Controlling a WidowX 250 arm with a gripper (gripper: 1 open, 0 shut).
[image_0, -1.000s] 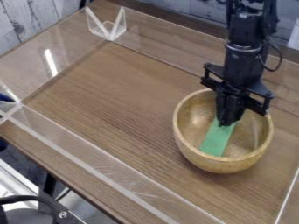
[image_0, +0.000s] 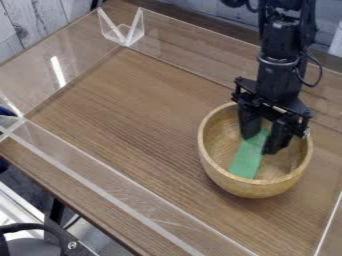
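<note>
A wooden bowl (image_0: 221, 160) sits on the right side of the wooden table, with a green elongated object (image_0: 247, 158) lying inside it. The black gripper (image_0: 267, 135) reaches down from the top right into the bowl, its fingers over and around the upper part of the green object. Whether the fingers grip it is hidden by the dark mechanism.
The wooden table (image_0: 120, 120) is mostly clear to the left. A clear V-shaped plastic piece (image_0: 123, 30) stands at the back left. A dark coiled piece (image_0: 34, 240) is at the bottom left edge.
The gripper's fingers have spread apart over the bowl, uncovering more of the green object's upper end.
</note>
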